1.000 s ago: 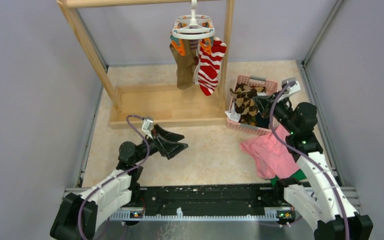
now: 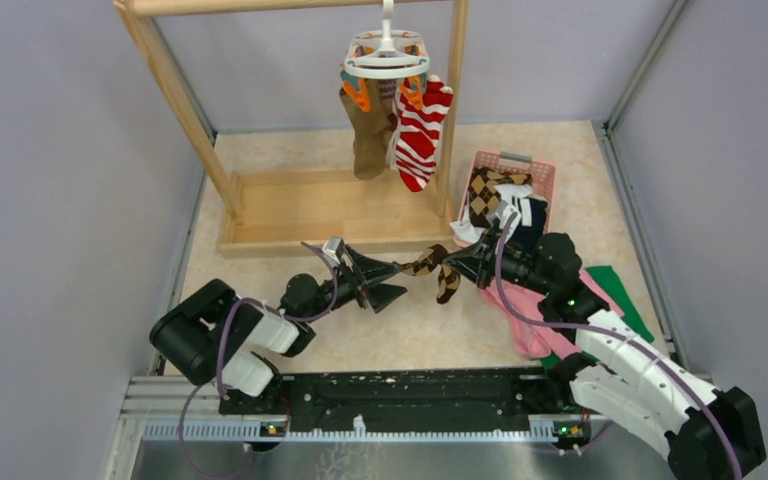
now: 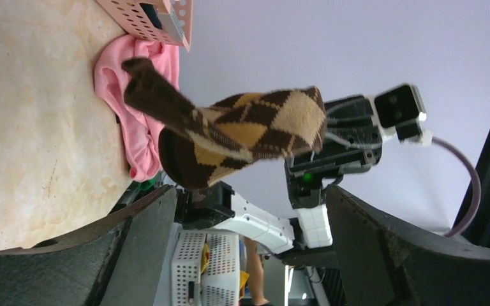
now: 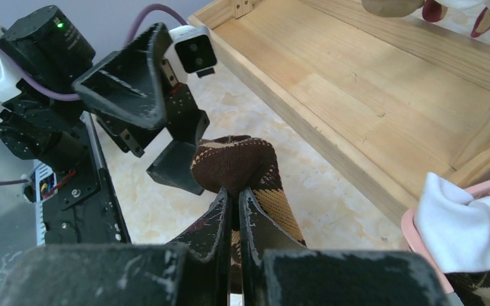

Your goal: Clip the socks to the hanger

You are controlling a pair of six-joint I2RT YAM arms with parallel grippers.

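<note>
A brown and tan argyle sock [image 2: 447,284] hangs over the table, pinched in my right gripper, whose fingers are shut together on its cloth. One end of that sock [image 3: 255,131] points toward my left gripper [image 2: 392,281], which stands open with its fingers spread and the sock end just ahead of them, no cloth visibly gripped. The white round hanger [image 2: 387,66] hangs from the wooden rack with orange clips [image 2: 356,92]. On it hang a brown sock [image 2: 369,135] and a red and white striped sock [image 2: 421,135], among others partly hidden.
The pink basket [image 2: 548,180] at the right holds another argyle sock [image 2: 485,190] and white and dark ones. A pink cloth [image 2: 525,325] lies in front of it. The wooden rack base [image 2: 310,245] stands behind the grippers; the table's left front is clear.
My right gripper has come from the basket leftward and forward, carrying the argyle sock out. The left gripper has moved right, toward the sock's end.
</note>
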